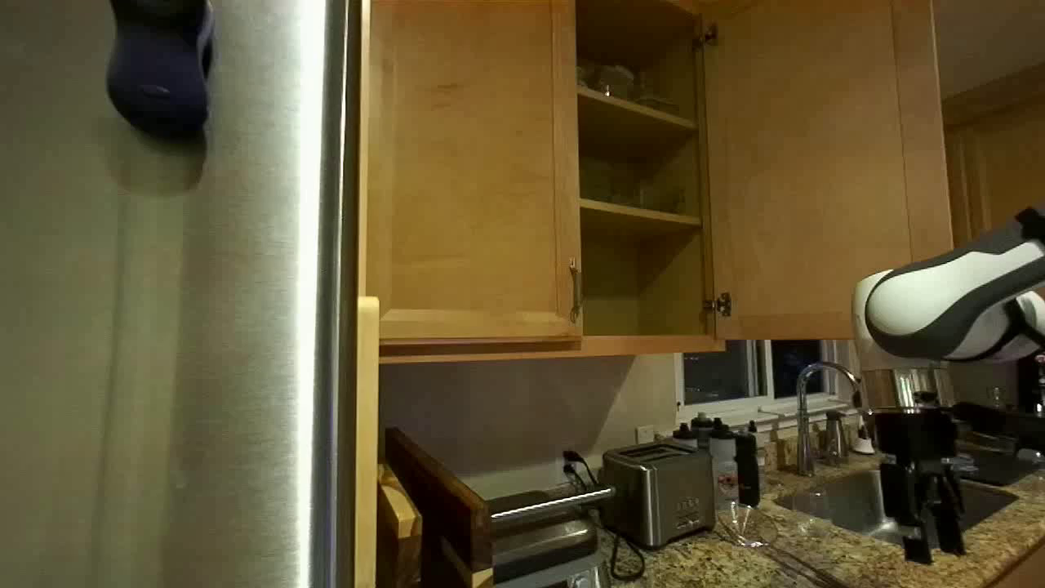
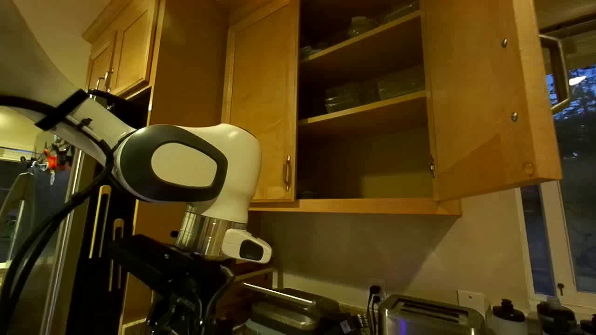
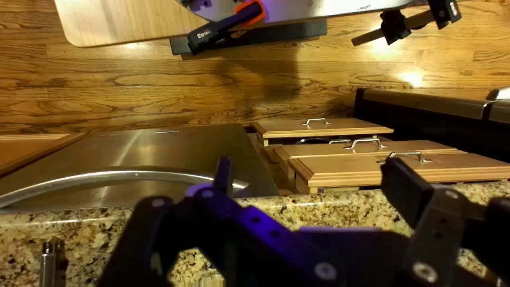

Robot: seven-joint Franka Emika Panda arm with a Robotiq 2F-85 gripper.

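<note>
My gripper is open in the wrist view, its two dark fingers wide apart with nothing between them. It points down near the front edge of the granite counter [image 3: 330, 209]. From exterior view 1, the gripper [image 1: 933, 544] appears at the right, in front of the sink [image 1: 850, 500]. In exterior view 2 the white arm [image 2: 234, 167] reaches in from the left, and the fingers cannot be made out there. Below the counter, several wooden drawers [image 3: 334, 125] stand pulled out by different amounts.
An upper cabinet door [image 2: 480, 100] stands wide open, with glassware on the shelves [image 2: 380, 109]. A toaster [image 1: 661, 493], a wire whisk [image 1: 749, 524] and bottles occupy the counter. A steel front with a curved handle [image 3: 119, 175] lies left of the drawers. The wooden floor [image 3: 157, 91] is largely clear.
</note>
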